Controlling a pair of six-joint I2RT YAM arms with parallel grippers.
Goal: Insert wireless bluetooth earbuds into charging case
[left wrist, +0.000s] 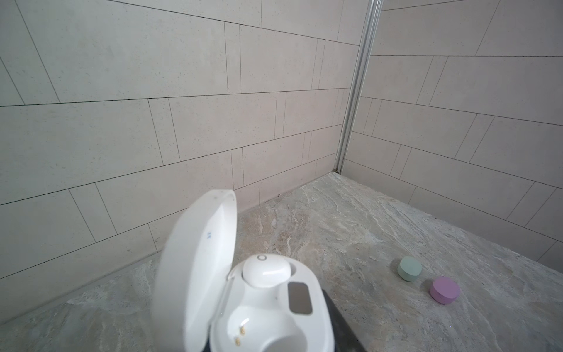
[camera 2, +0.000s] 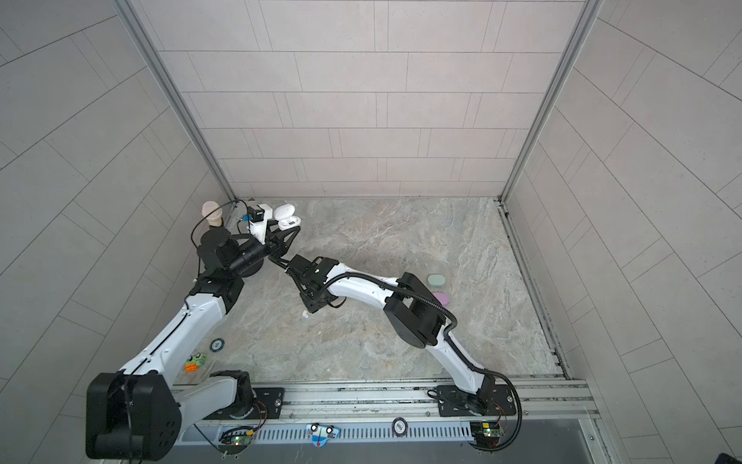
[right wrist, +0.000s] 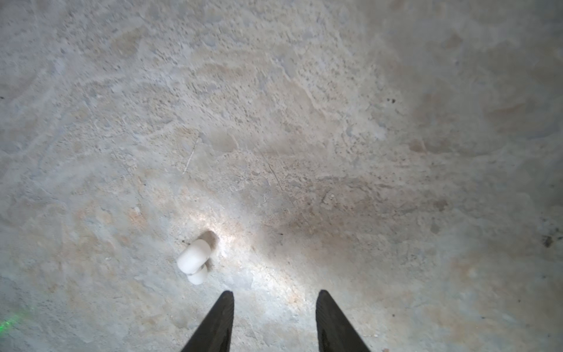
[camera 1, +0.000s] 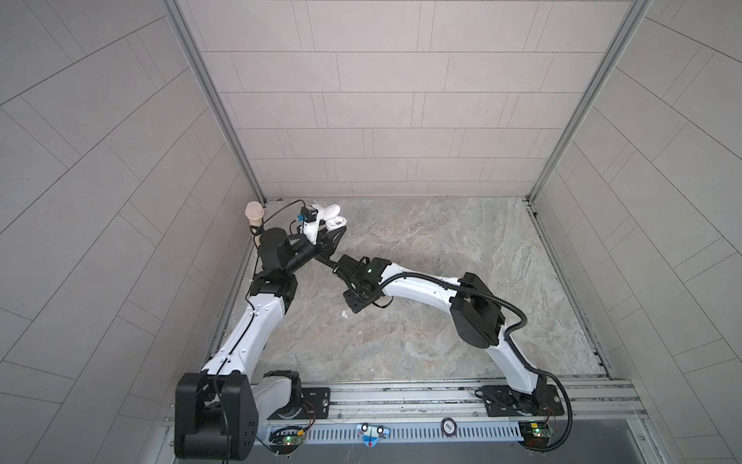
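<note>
My left gripper (camera 1: 337,236) is shut on the white charging case (camera 1: 336,222), held above the surface at the back left with its lid raised. In the left wrist view, one earbud (left wrist: 266,270) sits in the far slot of the case; the near slot is empty, with gold contacts showing. A loose white earbud (right wrist: 194,258) lies on the stone surface in the right wrist view, ahead and left of my right gripper. That gripper's fingers stand apart with bare surface between them. From the top left view the loose earbud (camera 1: 344,314) is a small white speck below the right wrist.
A green disc (camera 2: 436,280) and a purple disc (camera 2: 441,297) lie to the right. A dark round disc (camera 2: 217,344) and a colourful toy (camera 2: 194,362) are at the front left. My two wrists are close together. The back right is clear.
</note>
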